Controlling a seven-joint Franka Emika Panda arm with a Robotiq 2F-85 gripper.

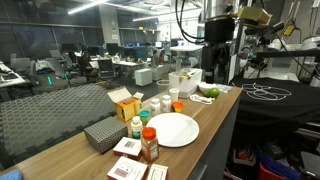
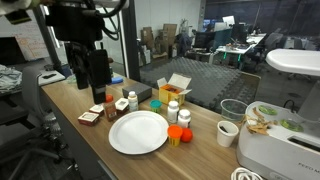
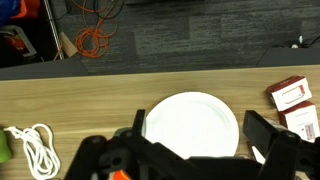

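My gripper stands open above the table, its dark fingers spread wide at the lower part of the wrist view with nothing held between them. Below it lies an empty white plate (image 3: 190, 108). In exterior view 1 the plate (image 1: 174, 130) rests near the table's front edge, and the black gripper hangs high up at the right. Exterior view 2 has the arm large at the left, well above the tabletop.
Beside the plate stand an orange-lidded jar (image 1: 149, 145), a white-capped bottle (image 1: 136, 127) and small red-and-white boxes (image 1: 127, 170). Farther back are a yellow carton (image 1: 125, 105), a grey block (image 1: 106, 134) and an orange cup (image 2: 174, 132). A white cable (image 3: 38, 152) lies on the table.
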